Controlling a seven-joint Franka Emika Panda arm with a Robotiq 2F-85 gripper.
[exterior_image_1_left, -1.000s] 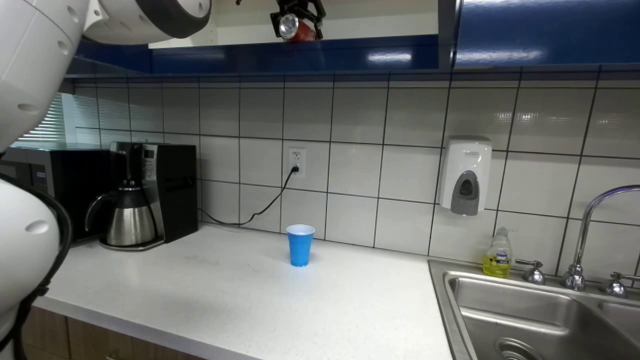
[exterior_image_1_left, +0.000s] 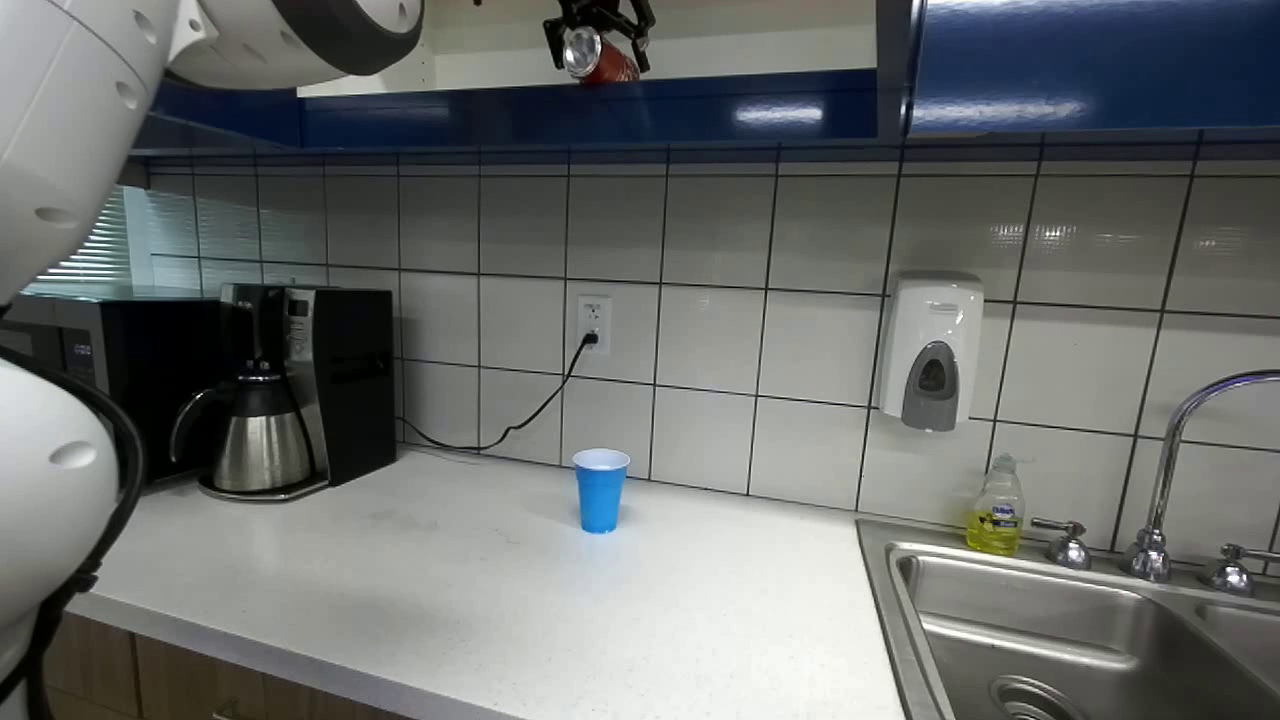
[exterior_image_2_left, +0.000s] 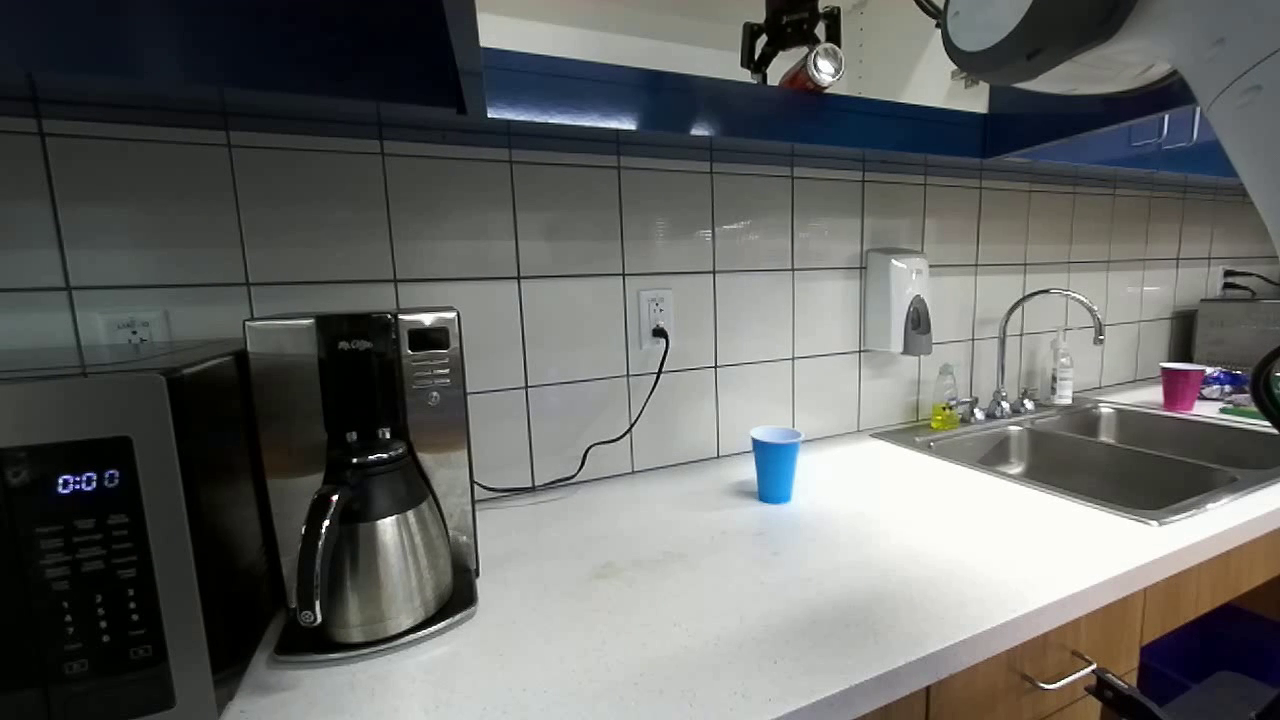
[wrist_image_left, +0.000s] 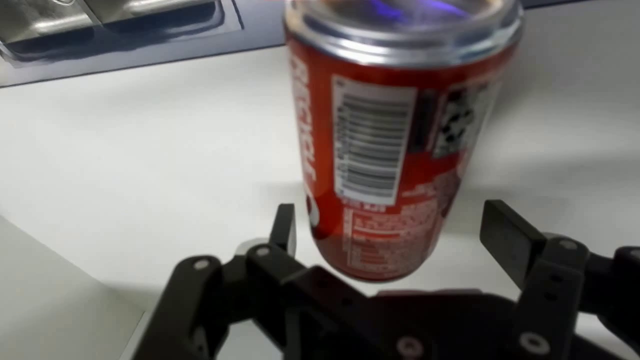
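In the wrist view a red soda can (wrist_image_left: 384, 162) with a silver end lies between the fingers of my gripper. Both fingers stand apart from its sides, with a wider gap on the right, so the gripper is open around it. Exterior view 1 has the gripper (exterior_image_1_left: 601, 56) up at the open cabinet, the can's silver end (exterior_image_1_left: 582, 50) facing outward and tilted. The same can (exterior_image_2_left: 816, 68) shows below the gripper (exterior_image_2_left: 792, 54) in exterior view 2. The blue cabinet edge partly cuts off the view of what lies beneath it.
A blue cup (exterior_image_1_left: 600, 494) stands on the white counter (exterior_image_1_left: 504, 588). A coffee maker (exterior_image_2_left: 378, 480) and microwave (exterior_image_2_left: 84, 540) occupy one end, the sink (exterior_image_1_left: 1032, 600) the other. The blue cabinet edge (exterior_image_1_left: 504, 118) runs just below the gripper.
In exterior view 1 the gripper and the can have shifted very slightly to the right. Everything on the counter is unchanged.
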